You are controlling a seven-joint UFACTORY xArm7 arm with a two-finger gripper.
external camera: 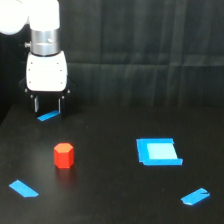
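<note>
A small red-orange block (64, 155) rests on the dark table, left of the middle. Behind it, at the far left, my white gripper (48, 105) points downward. Its two fingers stand apart, and no object shows between them. To the right lies a white square (161, 151) bordered by blue tape, with nothing on it.
Blue strips lie flat at the front left (24, 188), at the front right (195, 197) and just below the gripper (48, 115). A black curtain (140, 50) hangs behind the table. Between the block and the square, the surface is clear.
</note>
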